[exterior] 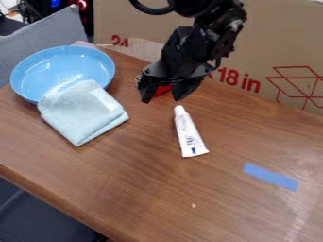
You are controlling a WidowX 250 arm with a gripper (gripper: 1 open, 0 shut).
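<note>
My black gripper (164,87) hangs open over the back middle of the wooden table, with a red object (163,90) partly hidden behind it. A white tube (190,133) lies just in front of the gripper, slightly to its right. A folded pale cloth (83,113) lies on the left, in front of a blue bowl or plate (62,62).
A cardboard box (278,47) stands along the back. A blue tape strip (270,177) is on the right of the table (151,198). Grey fabric (32,38) is at the back left. The front middle is clear.
</note>
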